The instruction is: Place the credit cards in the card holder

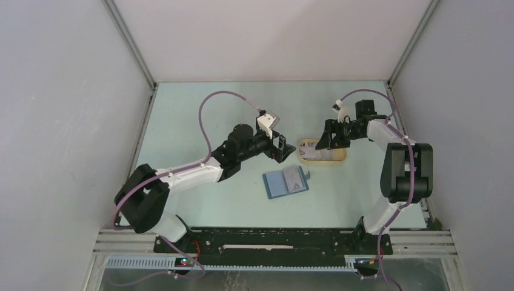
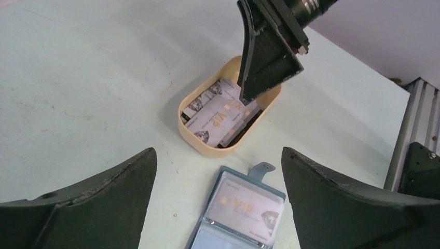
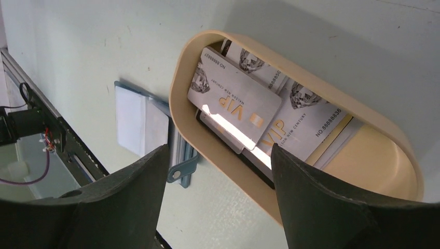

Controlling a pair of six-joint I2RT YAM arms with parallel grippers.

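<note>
Silver VIP cards (image 3: 233, 98) lie loosely piled in a tan oval tray (image 3: 384, 124), some overlapping. My right gripper hangs just over the tray, its fingers apart with nothing seen between them. The blue card holder (image 1: 274, 183) lies on the table below the tray, with a VIP card (image 2: 241, 207) in one half of it; a small tab sticks out from its side. My left gripper is open and empty, above and to the left of the holder.
The pale table (image 1: 212, 109) is clear at the back and left. Walls stand close at both sides, and a metal rail (image 2: 415, 135) runs along an edge.
</note>
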